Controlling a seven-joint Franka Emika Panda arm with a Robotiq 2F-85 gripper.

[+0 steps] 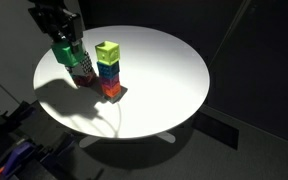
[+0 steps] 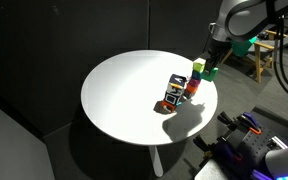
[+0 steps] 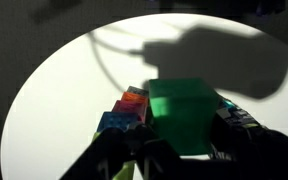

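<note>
A green block is in my gripper, which is shut on it, at the left of the round white table. In the wrist view the green block fills the middle, and the dark fingers partly merge with shadow. Close beside it stands a column of coloured blocks: yellow-green on top, blue in the middle, red-orange at the bottom. A black-and-white patterned box stands by the green block, with red beneath it. Whether the green block touches the box, I cannot tell.
The white table is bare over most of its surface, away from the column and box. Its near edge lies close to the arm. A light wooden chair stands beyond the table at the far right.
</note>
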